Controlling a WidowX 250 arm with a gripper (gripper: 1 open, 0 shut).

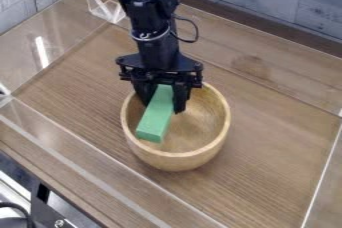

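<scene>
A green block (pixel 154 119) stands tilted in a round wooden bowl (pixel 194 150), its upper end under my black gripper (pixel 160 90). The gripper hangs over the back half of the bowl, shut on the block; its fingertips are mostly dark and hard to make out against the shadow.
The wooden table (pixel 267 142) has free room to the right of the bowl and to the left. Walls of grey planks stand behind it, and a dark gap with a cable shows beyond the lower left edge.
</scene>
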